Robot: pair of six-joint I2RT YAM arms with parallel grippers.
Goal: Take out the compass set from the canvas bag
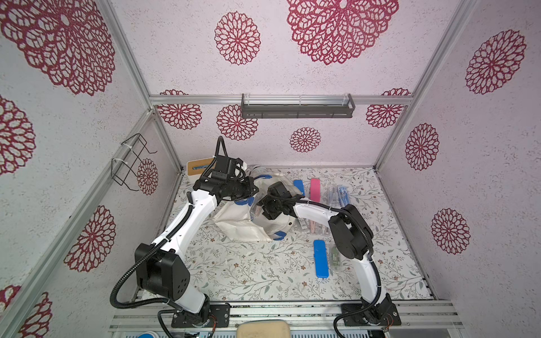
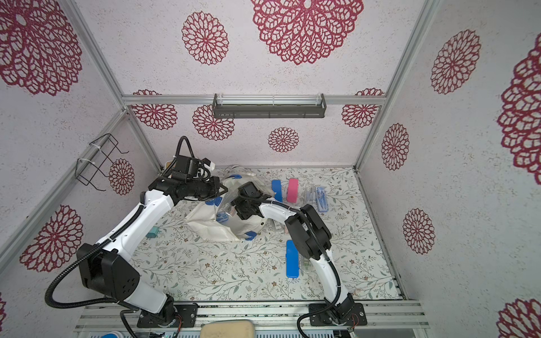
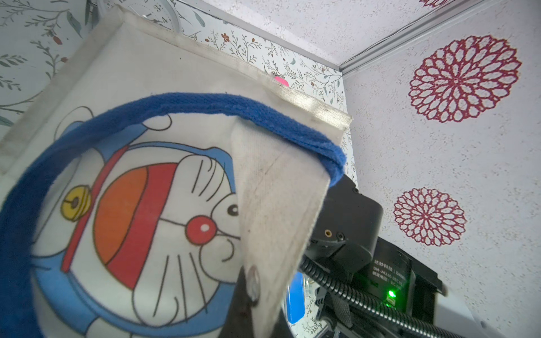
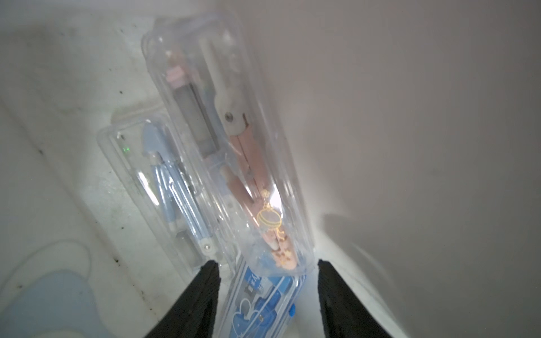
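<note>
The white canvas bag lies open mid-table. My left gripper is shut at its rim, the cloth with blue trim filling the left wrist view and partly hiding the fingers. My right gripper reaches inside, fingers parted above clear compass cases: a pink set, a blue set beside it, and another blue case below. Nothing shows held between the right fingers.
Right of the bag lie pink and blue cases and clear packs; a blue case is nearer the front. The front-left table is clear.
</note>
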